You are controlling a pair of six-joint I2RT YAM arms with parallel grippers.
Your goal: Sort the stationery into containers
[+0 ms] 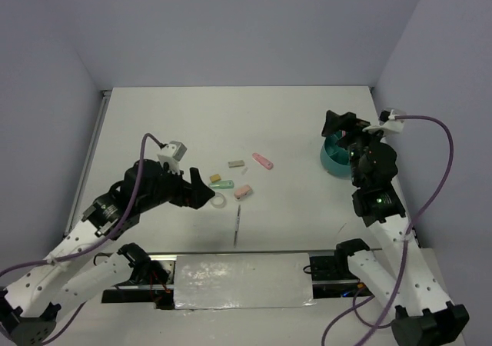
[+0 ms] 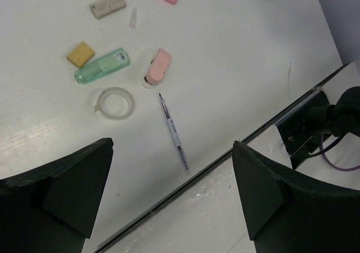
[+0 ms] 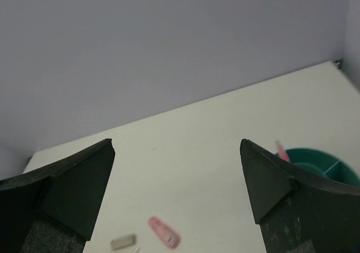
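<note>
Loose stationery lies mid-table: a yellow block (image 2: 80,54), green item (image 2: 102,66), grey eraser (image 2: 107,5), pink item (image 1: 262,161), pink-and-white item (image 2: 158,66), tape ring (image 2: 115,104) and pen (image 2: 172,131). My left gripper (image 1: 201,187) hangs open and empty just left of them. My right gripper (image 1: 337,121), open and empty, is raised at the teal divided container (image 1: 335,164), partly covering it. A pink object (image 3: 282,150) stands in the container in the right wrist view.
The white table (image 1: 169,111) is clear at the back and right of centre. Grey walls enclose the back and sides. A metal rail runs along the front edge.
</note>
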